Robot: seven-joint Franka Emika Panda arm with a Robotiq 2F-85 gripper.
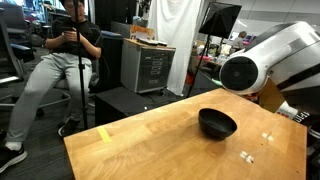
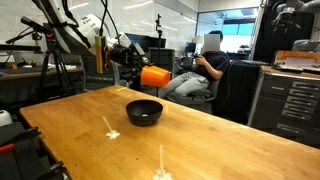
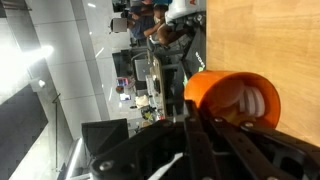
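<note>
An orange cup [image 2: 155, 76] hangs tilted nearly on its side above the table, its lower end just over a black bowl [image 2: 144, 112]. My gripper [image 2: 134, 74] is shut on the cup from its left side in exterior view 2. In the wrist view, the orange cup [image 3: 215, 88] shows its open mouth, with pale shapes inside that I cannot identify. Dark fingers [image 3: 272, 143] lie against its near side. The black bowl [image 1: 217, 123] stands upright on the table in exterior view 1, where the arm hides the cup. The bowl's inside is mostly out of sight.
Small white pieces [image 2: 110, 129] lie on the wooden table [image 2: 215, 145] near the bowl, with another white stick [image 2: 161, 163] closer to the front edge. Bare tabletop stretches right of the bowl in exterior view 2. A seated person [image 2: 208, 68] is beyond the table.
</note>
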